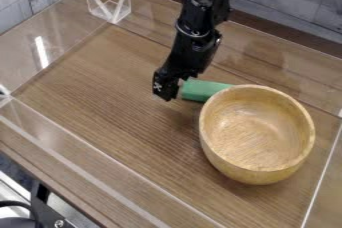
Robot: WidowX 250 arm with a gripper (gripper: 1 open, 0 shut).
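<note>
My black gripper [178, 83] reaches down from the top centre, its fingers open just left of a green block [202, 90]. The block lies on the wooden surface, partly behind the rim of a large pale yellow bowl [254, 157] at the right. Whether a finger touches the block I cannot tell.
The wooden tray floor [94, 107] is clear to the left and front. A clear V-shaped stand [110, 7] is at the back left corner. Raised edges run along the back and left.
</note>
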